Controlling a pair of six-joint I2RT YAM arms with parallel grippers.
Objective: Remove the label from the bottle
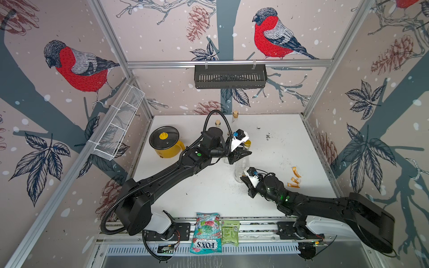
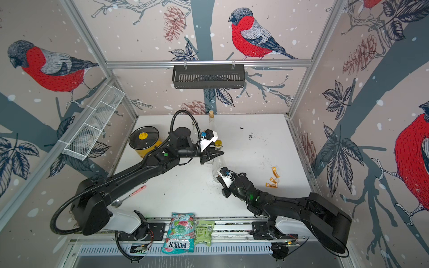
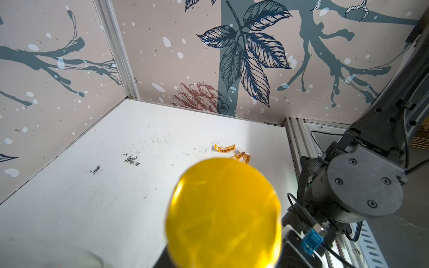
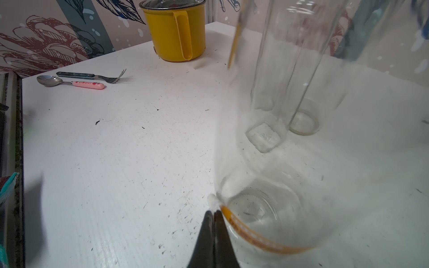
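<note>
A clear glass bottle [image 1: 240,167] with a yellow cap [image 3: 223,205] stands mid-table. My left gripper [image 1: 239,153] is shut on its upper part, just below the cap, which fills the lower middle of the left wrist view. My right gripper is shut at the bottle's lower side, its fingertips together beside an orange-and-white strip [image 4: 259,236] on the blurred glass. Whether that strip is between the fingertips is unclear.
Yellow lidded pot [image 1: 165,147] at back left, other bottles [image 1: 235,117] behind, orange scraps [image 1: 295,178] at right, fork [image 4: 80,75] and spoon [image 4: 87,84] at left. Bags [image 1: 205,232] lie along the front edge.
</note>
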